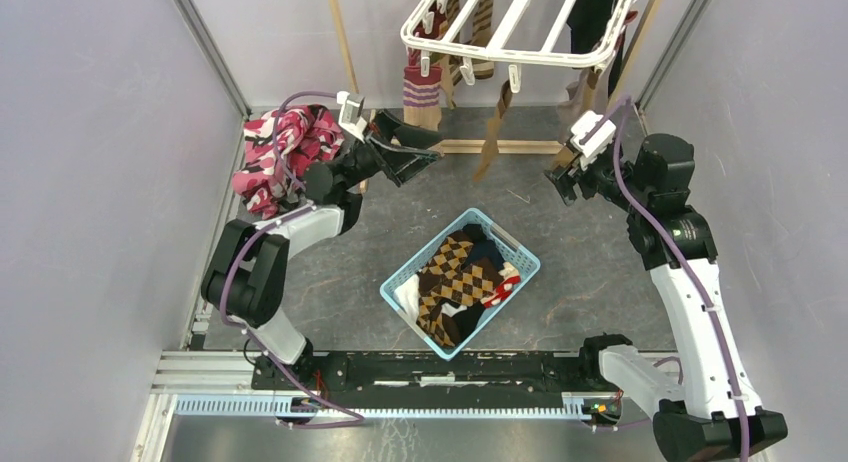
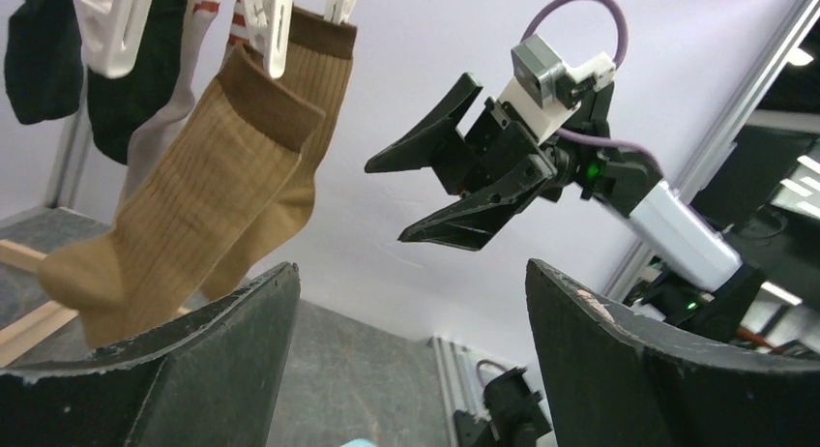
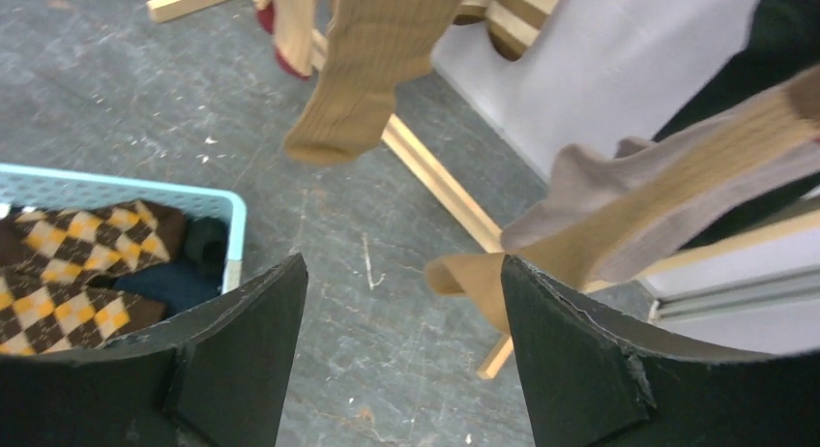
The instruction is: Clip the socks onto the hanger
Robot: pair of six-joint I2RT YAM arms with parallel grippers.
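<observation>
The white hanger [image 1: 525, 56] hangs at the top of the top view, with several socks clipped along it. Two tan ribbed socks [image 2: 203, 191] dangle from its clips in the left wrist view. My left gripper [image 1: 438, 146] is open and empty below the hanger's left part. Over on the right, my right gripper [image 1: 558, 187] stands clear of the clips; its fingers are apart in the left wrist view, with nothing between them. In the right wrist view, one tan sock [image 3: 667, 191] passes behind a finger [image 3: 580, 341], while another tan sock [image 3: 353, 89] hangs farther off.
A light blue basket [image 1: 527, 266] of brown, checkered, dark and red-white socks sits on the grey floor. Pink camouflage cloth [image 1: 270, 157] is heaped at the left wall. Wooden bars [image 1: 500, 146] form a stand under the hanger. Floor around the basket is bare.
</observation>
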